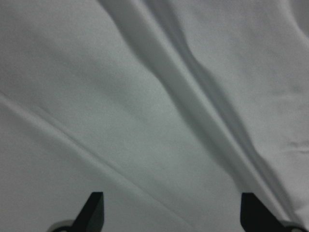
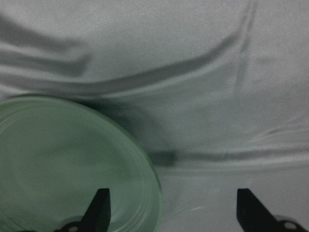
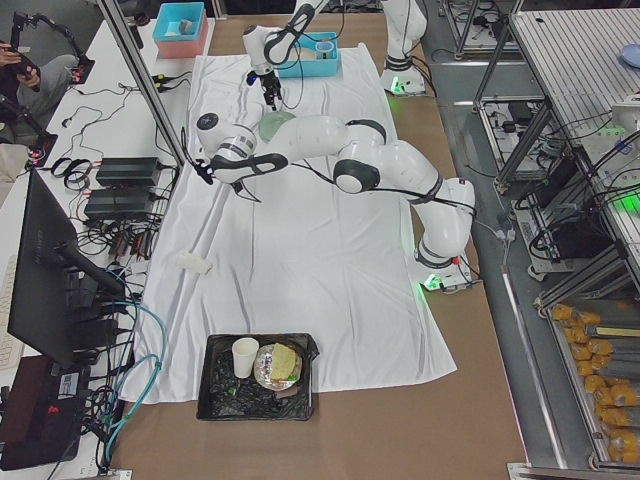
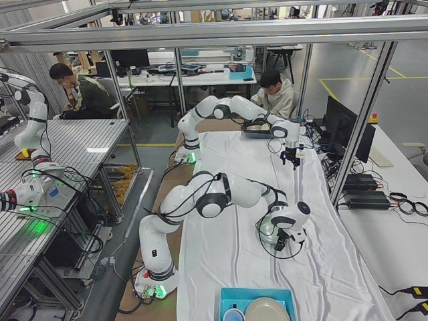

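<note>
A pale green plate (image 2: 72,164) (image 4: 267,231) lies on the white cloth. My right gripper (image 3: 271,95) (image 4: 289,241) is open over the plate's edge, with cloth between and beyond its fingers. My left gripper (image 3: 210,172) (image 4: 291,158) stands open over bare cloth, with nothing between its fingers. In the camera left view the left arm partly covers the plate.
A black tray (image 3: 225,401) at one end holds a white cup (image 3: 245,356) and food on a foil dish. A blue bin (image 4: 234,295) at the other end holds dishes. The cloth's middle is mostly clear. Monitors and cables line one side.
</note>
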